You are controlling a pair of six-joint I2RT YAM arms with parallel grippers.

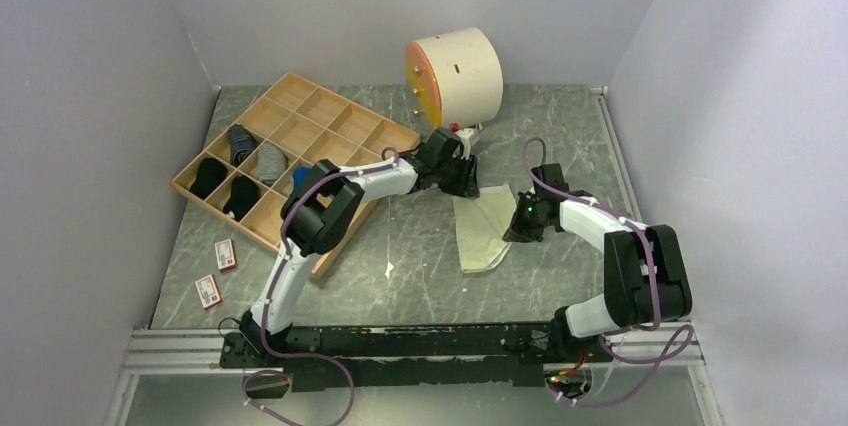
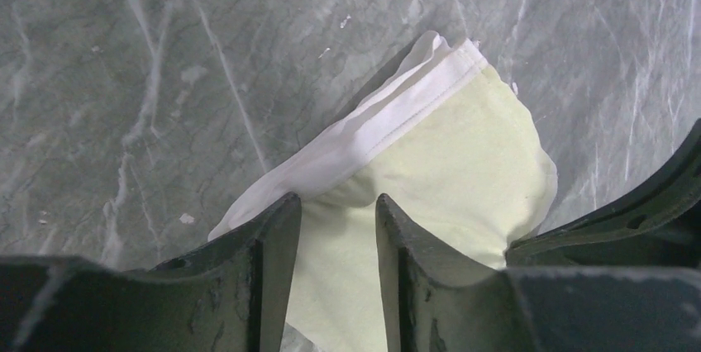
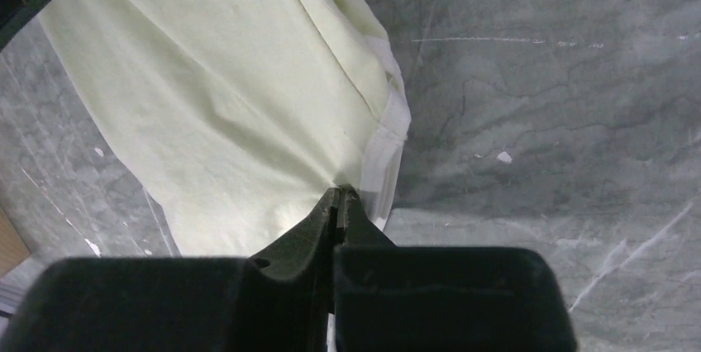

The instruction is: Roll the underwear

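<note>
The pale yellow underwear (image 1: pixel 480 236) lies folded on the grey table, its white waistband (image 2: pixel 388 121) along one edge in the left wrist view. My left gripper is over the waistband end, its fingers (image 2: pixel 277 261) standing apart with cloth beneath and between them. At the right side of the garment, my right gripper is shut, tips touching the cloth near a white trimmed edge (image 3: pixel 384 158). Creases run out from those tips; whether fabric is pinched between them cannot be made out.
A wooden divided box (image 1: pixel 290 136) holding several dark rolled items stands left, under the left arm. A cream drum with an orange face (image 1: pixel 465 76) is behind. Two small red-and-white boxes (image 1: pixel 208 291) lie at front left. The front middle of the table is clear.
</note>
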